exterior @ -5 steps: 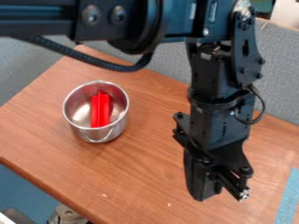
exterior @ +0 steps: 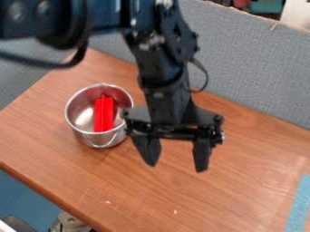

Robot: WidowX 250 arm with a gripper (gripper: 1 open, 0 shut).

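Observation:
My black gripper [exterior: 176, 156] hangs over the middle of the wooden table [exterior: 145, 199], its two fingers apart and pointing down, with nothing visible between them. Just to its left stands a silver metal pot [exterior: 82, 113], upright, with a red object [exterior: 104, 113] inside it. The arm rises from the gripper to the top of the view and crosses the upper left.
The table's front and right parts are clear. A light blue strip [exterior: 295, 204] lies at the right edge. A grey surface [exterior: 255, 68] borders the table at the back, and small items sit at the lower left corner.
The gripper has moved left and up in the view, toward the pot, and now faces the camera more squarely. The pot and red object have not moved.

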